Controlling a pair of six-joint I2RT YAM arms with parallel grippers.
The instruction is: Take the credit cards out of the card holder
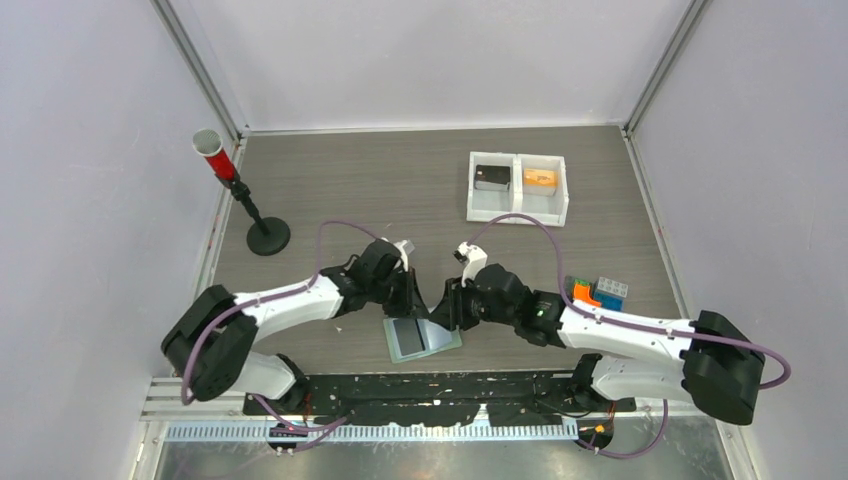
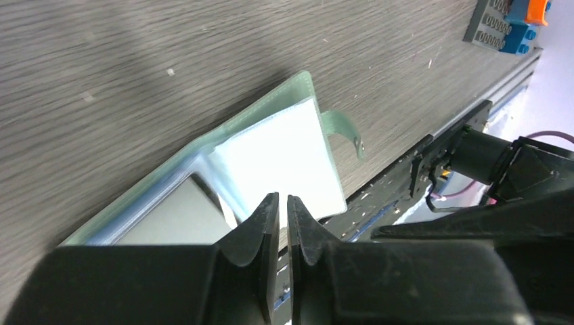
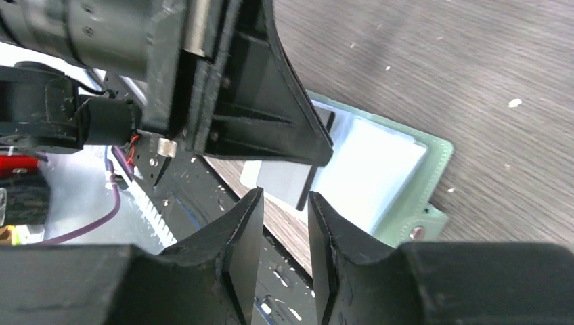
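Observation:
The pale green card holder (image 1: pixel 395 352) lies open on the table. A grey card (image 3: pixel 284 179) with a dark stripe shows on one side of it, and a white sleeve page (image 3: pixel 369 169) on the other; a strap with a snap (image 2: pixel 344 126) sticks out. My left gripper points down over the holder, its fingertips a narrow gap apart and empty. Just to its right, my right gripper also stands over the holder, open wider with nothing between its fingers. From above, both grippers partly hide the holder's far edge.
At the back right stands a white two-part box (image 1: pixel 516 217) with a black item and an orange one. Toy bricks (image 1: pixel 609 290) lie at the right, and a black stand (image 1: pixel 268 236) is at the left. The middle of the table behind the arms is clear.

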